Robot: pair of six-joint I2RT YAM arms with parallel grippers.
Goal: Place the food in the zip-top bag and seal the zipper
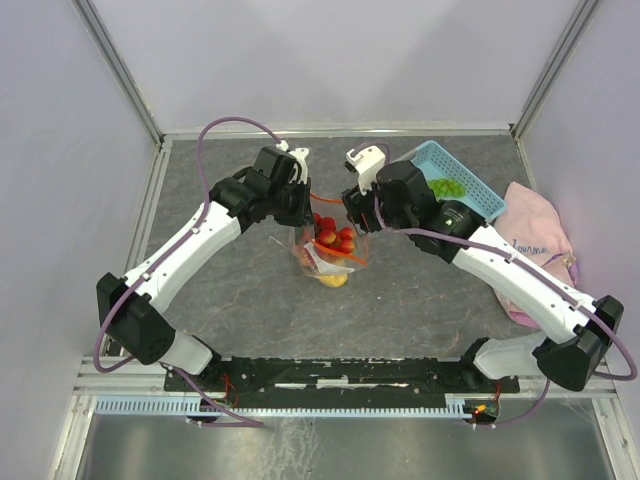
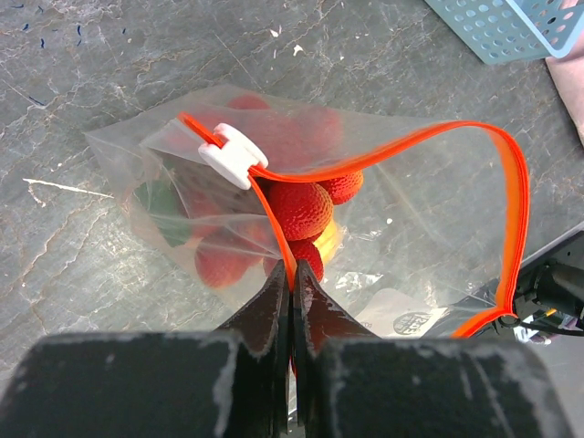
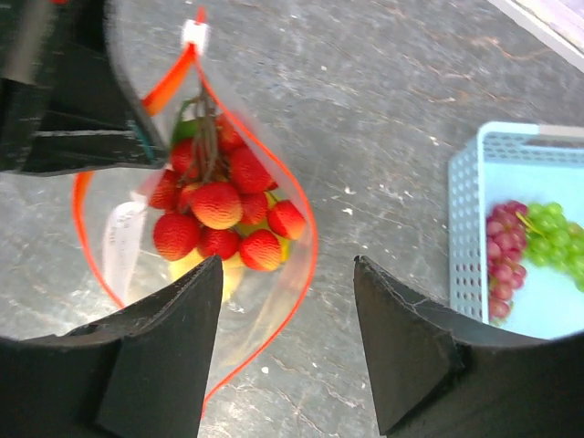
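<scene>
The zip top bag [image 1: 330, 258] stands open on the grey table, filled with red strawberry-like fruits [image 3: 215, 204], some yellow food and something green. Its orange zipper rim [image 2: 506, 182] has a white slider [image 2: 234, 157]. My left gripper is shut on the bag's rim, seen from above in the left wrist view. My right gripper hangs open over the bag's right side, nothing between its fingers.
A blue basket [image 1: 465, 182] with green grapes [image 3: 553, 233] and red grapes [image 3: 505, 255] stands at the back right. A pink cloth bag [image 1: 532, 240] lies at the right edge. The table's left part is clear.
</scene>
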